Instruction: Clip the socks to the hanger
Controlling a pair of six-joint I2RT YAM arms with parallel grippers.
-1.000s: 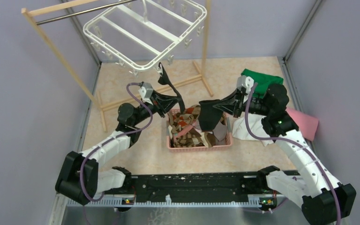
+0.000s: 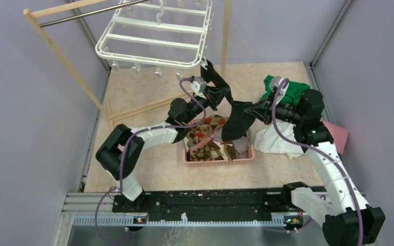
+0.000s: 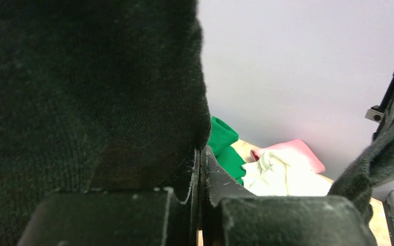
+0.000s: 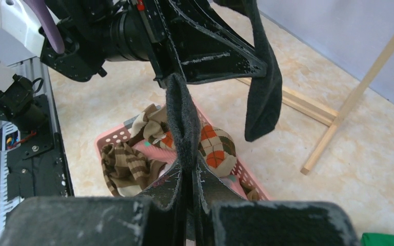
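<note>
From a clip at the front right of the white hanger, a dark sock stretches down to my left gripper. That gripper is shut on the sock's edge, and the cloth fills the left half of the left wrist view. My right gripper is shut on a second dark sock, which hangs over the basket. In the right wrist view this second sock runs up from between the closed fingertips, while the first sock drapes past the left gripper's tip.
Below the grippers, a pink basket holds several patterned socks. A green cloth, a white cloth and a pink item lie by the right arm. The wooden rack stands behind; the mat's front left is clear.
My left gripper has moved right and toward the back, and the first sock with it; the hanger has turned. My right gripper has shifted slightly, still holding its sock.
</note>
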